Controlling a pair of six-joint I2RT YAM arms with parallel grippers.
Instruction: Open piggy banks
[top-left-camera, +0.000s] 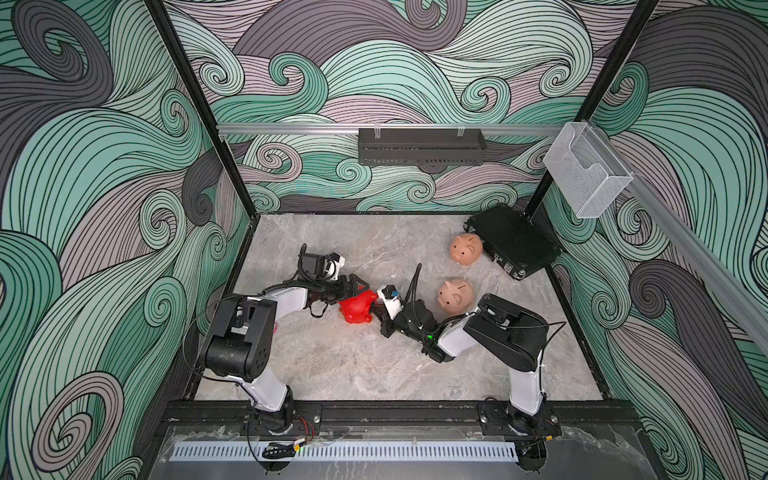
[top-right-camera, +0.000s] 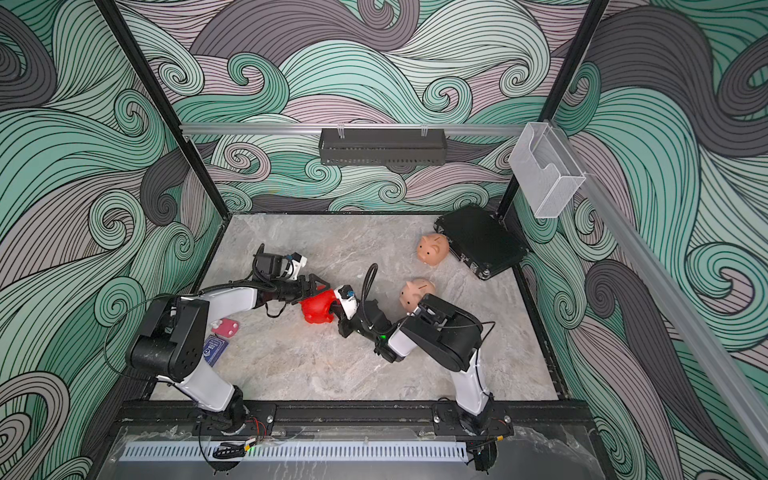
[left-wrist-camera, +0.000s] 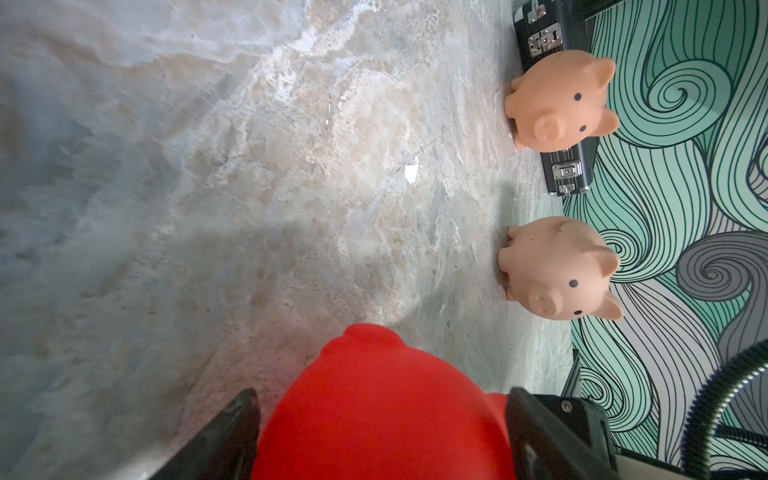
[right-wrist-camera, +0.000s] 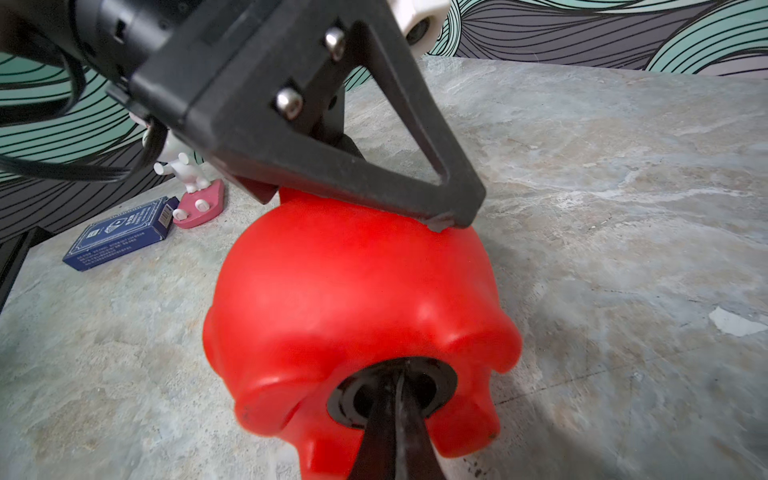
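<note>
A red piggy bank (right-wrist-camera: 352, 272) lies between my grippers, its round black bottom opening (right-wrist-camera: 344, 404) facing my right gripper. That gripper is shut, its fingertips at the opening. My left gripper is around the other side of the red body, its fingers apart; whether they grip it is unclear. Two tan piggy banks (left-wrist-camera: 560, 268) stand at the right, one (top-left-camera: 465, 249) farther back than the other.
A black case (top-left-camera: 516, 240) lies in the back right corner. A blue box (right-wrist-camera: 120, 232) and a pink-and-white item (right-wrist-camera: 198, 206) lie at the far left. The back middle of the table is clear.
</note>
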